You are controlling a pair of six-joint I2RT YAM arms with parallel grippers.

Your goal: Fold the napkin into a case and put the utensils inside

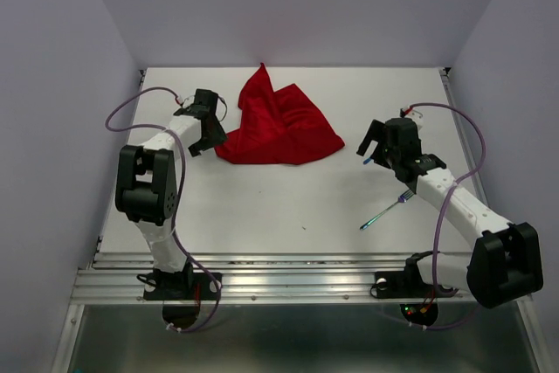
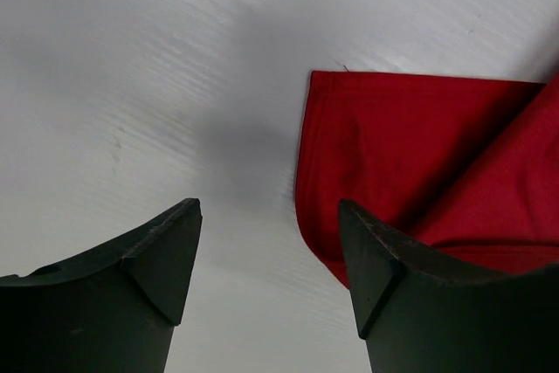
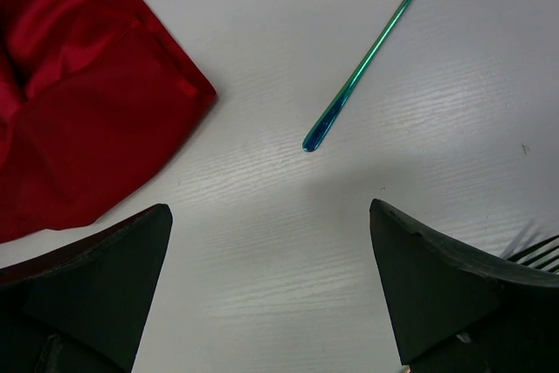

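A rumpled red napkin (image 1: 284, 128) lies flat on the table's back half, with folds and a raised tip at the back. My left gripper (image 1: 212, 139) is at its left corner, open; in the left wrist view that napkin corner (image 2: 376, 137) lies just beyond the fingertips. My right gripper (image 1: 372, 141) stands open right of the napkin, nothing between its fingers. A teal-green utensil (image 3: 367, 63) lies ahead of it in the right wrist view, its head cropped. A fork (image 1: 384, 211) lies near the front right; dark tines (image 3: 546, 249) show at that wrist view's right edge.
The white table (image 1: 262, 211) is clear in the front middle and left. Grey walls stand at the back and both sides, and a metal rail runs along the front edge.
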